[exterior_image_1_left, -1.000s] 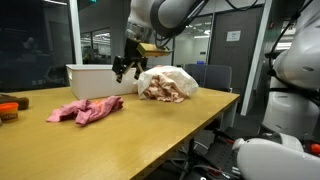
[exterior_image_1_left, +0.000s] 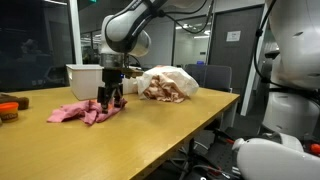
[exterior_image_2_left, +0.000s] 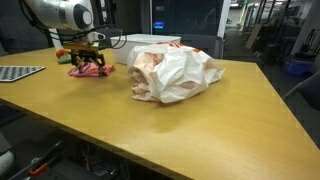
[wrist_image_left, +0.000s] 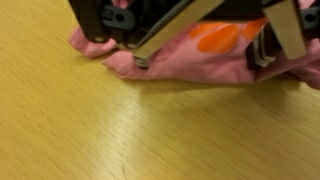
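A pink cloth (exterior_image_1_left: 75, 111) lies crumpled on the wooden table, and in the wrist view an orange patch shows on the cloth (wrist_image_left: 185, 62). My gripper (exterior_image_1_left: 109, 103) points down over the cloth's right part, low at its surface. In the wrist view the fingers (wrist_image_left: 264, 45) stand apart, with pink fabric between and below them. The fingers are open. The fingertips touch the cloth. From the second exterior view, the gripper (exterior_image_2_left: 86, 67) is at the cloth (exterior_image_2_left: 104, 70) at the table's far left.
A large crumpled white bag (exterior_image_2_left: 178, 72) stands on the table, with a white box (exterior_image_1_left: 88, 79) behind the cloth. Orange and green things (exterior_image_1_left: 8, 110) sit at the left edge. The table's front (exterior_image_1_left: 140, 150) is clear.
My gripper has moved left and down from above the table to the pink cloth. The cloth looks the same apart from the part now hidden by the gripper.
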